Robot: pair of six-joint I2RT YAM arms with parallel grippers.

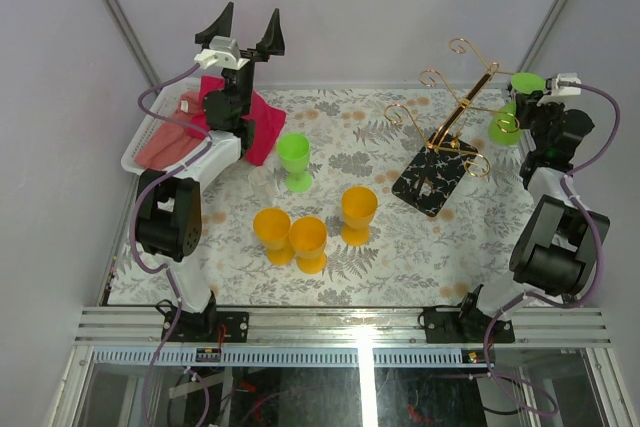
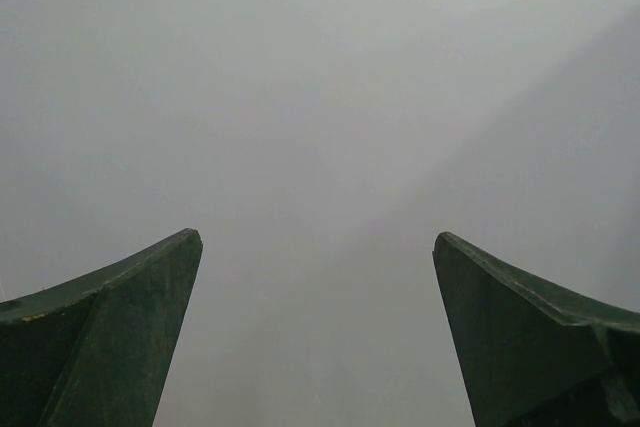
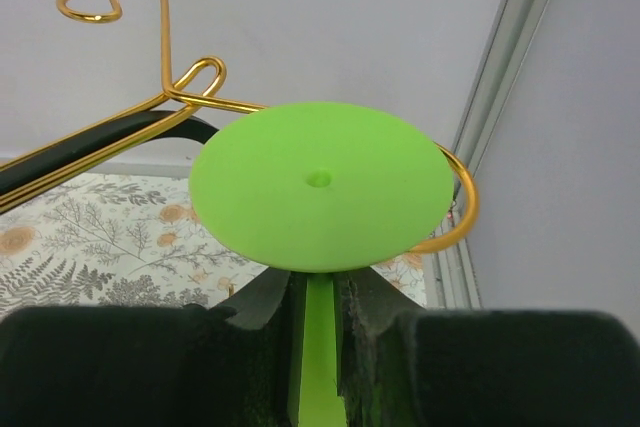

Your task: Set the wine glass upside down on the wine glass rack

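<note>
A green wine glass is held upside down by my right gripper [image 1: 530,102], which is shut on its stem; its base [image 3: 320,202] faces up and fills the middle of the right wrist view, beside a gold loop at the right side of the wine glass rack [image 1: 445,142]. Whether it rests on the loop I cannot tell. My left gripper [image 1: 240,32] is raised over the white bin at the back left, open and empty; its wrist view shows only wall.
Another green glass [image 1: 295,157] stands mid-left by a clear glass [image 1: 262,183]. Several orange glasses [image 1: 358,209] stand at the front middle. Red cloths [image 1: 265,132] lie in and over the bin [image 1: 140,137].
</note>
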